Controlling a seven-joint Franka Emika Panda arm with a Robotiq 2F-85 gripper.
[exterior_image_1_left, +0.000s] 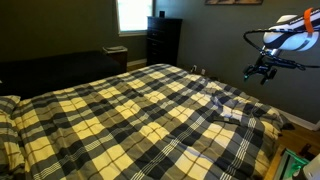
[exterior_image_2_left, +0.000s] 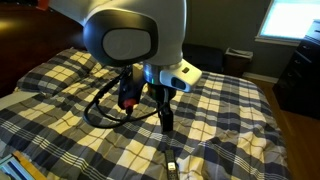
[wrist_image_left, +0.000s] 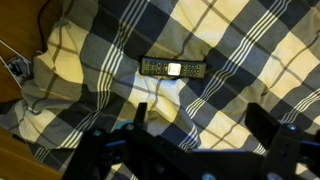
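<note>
A dark remote control lies flat on the plaid blanket in the wrist view, long side across the picture. The same remote shows near the bottom edge in exterior view 2, and small and dark in exterior view 1. My gripper stands open, its two fingers wide apart at the lower left and right with only blanket seen between them. In exterior view 1 the gripper hangs well above the bed, clear of the remote. Much of exterior view 2 is covered by my arm.
The blanket spreads widely over the bed, with bare room left of the remote and some rumpled folds near it. A wooden edge shows at lower left in the wrist view. A dark dresser stands far back.
</note>
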